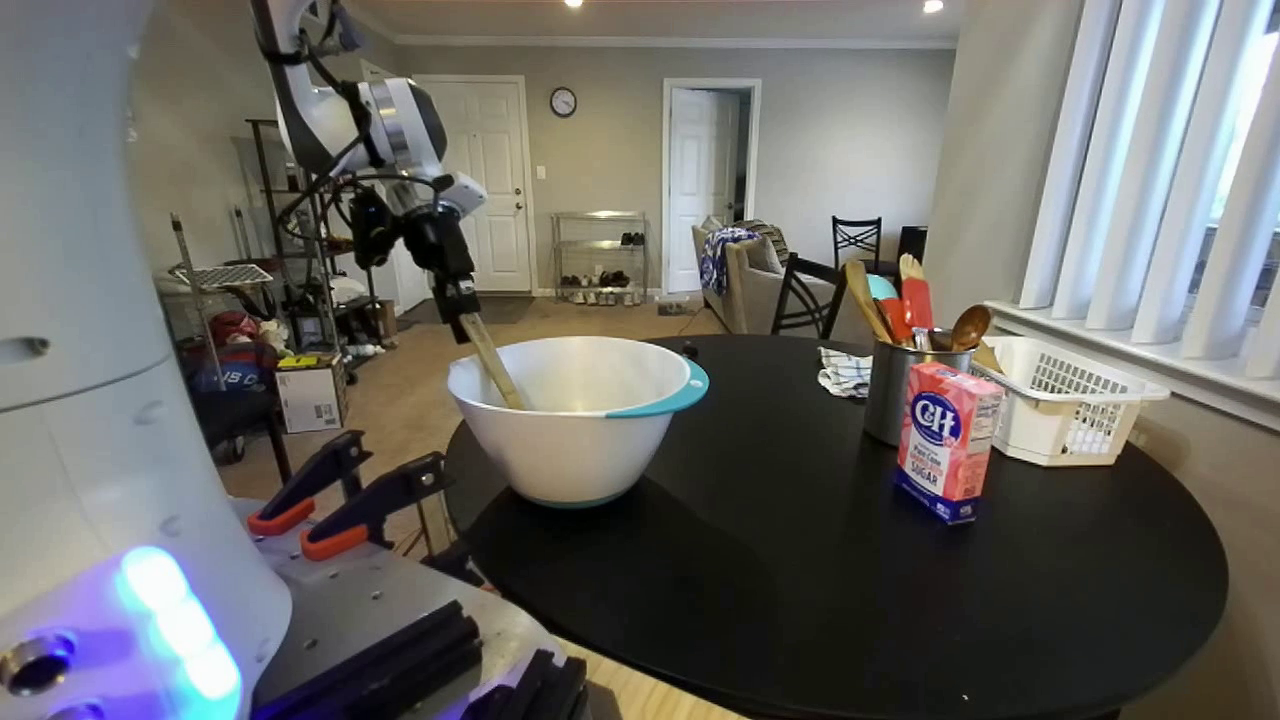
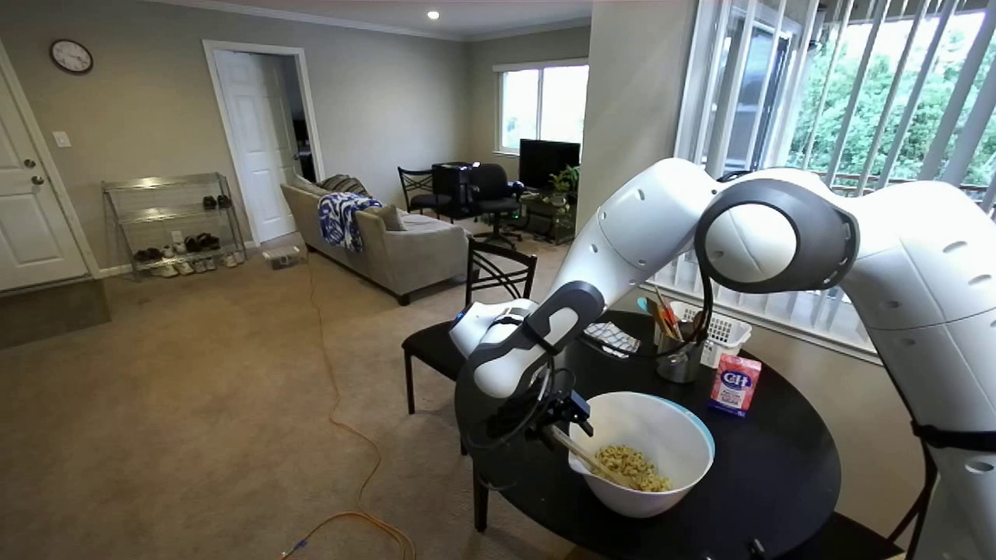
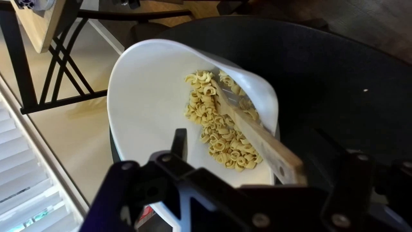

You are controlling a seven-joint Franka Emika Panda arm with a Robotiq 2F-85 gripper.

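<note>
A white mixing bowl [image 1: 564, 450] with a teal handle stands on the black round table. Curly pasta [image 3: 226, 143] lies inside it, gathered along one side in the wrist view. A wooden utensil [image 3: 266, 145] leans on the bowl's rim, its lower end among the pasta and its handle sticking out. My gripper is open at the upper end of that handle, with one finger [image 3: 179, 143] well apart on the left and the other dark against the table on the right. In the second exterior view, the gripper's body partly hides the handle end [image 2: 560, 435].
Right of the bowl stand a pink sugar box [image 1: 945, 442], a metal utensil holder [image 1: 890, 390] and a white basket [image 1: 1062, 402]. A checked cloth [image 1: 846, 372] lies behind. The table's front middle [image 1: 768, 564] is clear.
</note>
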